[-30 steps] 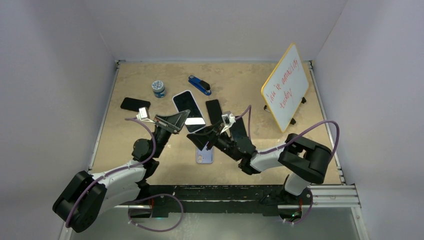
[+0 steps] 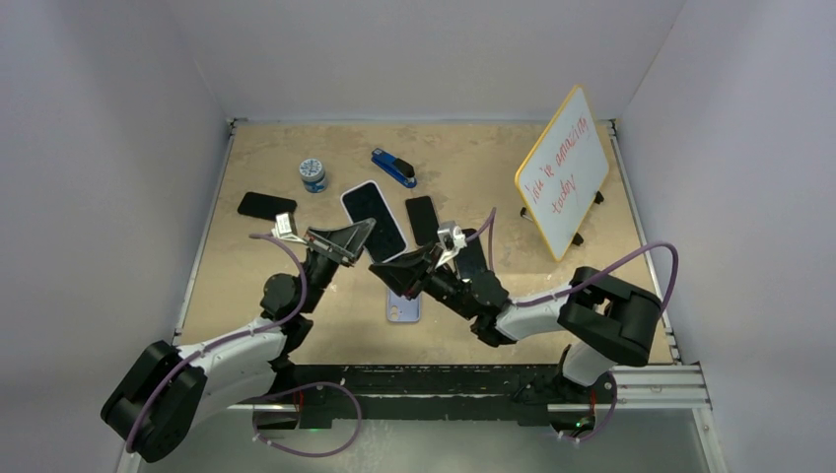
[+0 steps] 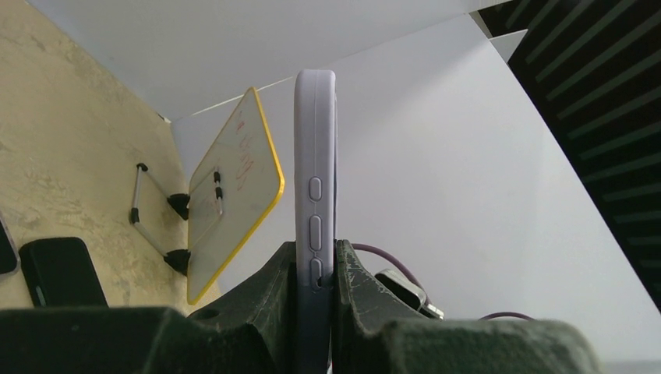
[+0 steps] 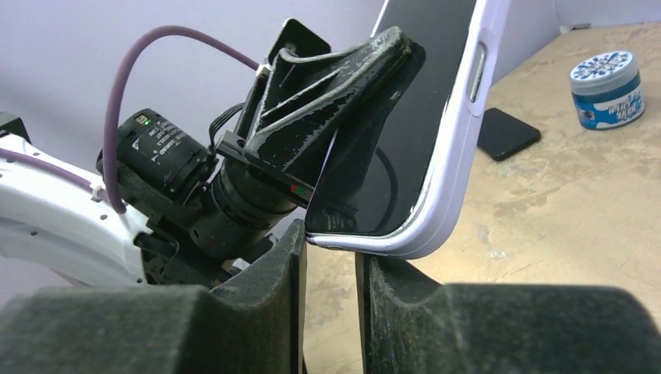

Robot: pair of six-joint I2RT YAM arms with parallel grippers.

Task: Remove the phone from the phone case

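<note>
A phone in a pale lilac case (image 2: 373,211) is held in the air over the middle of the table, screen up in the top view. My left gripper (image 2: 363,233) is shut on it, gripping across its body; the left wrist view shows the case's side with buttons (image 3: 315,171). My right gripper is at the phone's lower end, fingertips right at the case's bottom edge, with a narrow gap between the fingers. Whether it touches the case is hard to tell.
Several black phones lie about, one at the left (image 2: 264,205). A blue jar (image 2: 313,175) and stapler (image 2: 392,168) stand at the back, a whiteboard (image 2: 562,172) at the right. A lilac item (image 2: 403,307) lies below the right gripper.
My right arm has shifted slightly at the phone's lower end; the bright glare on the screen is gone. The left gripper is unchanged.
</note>
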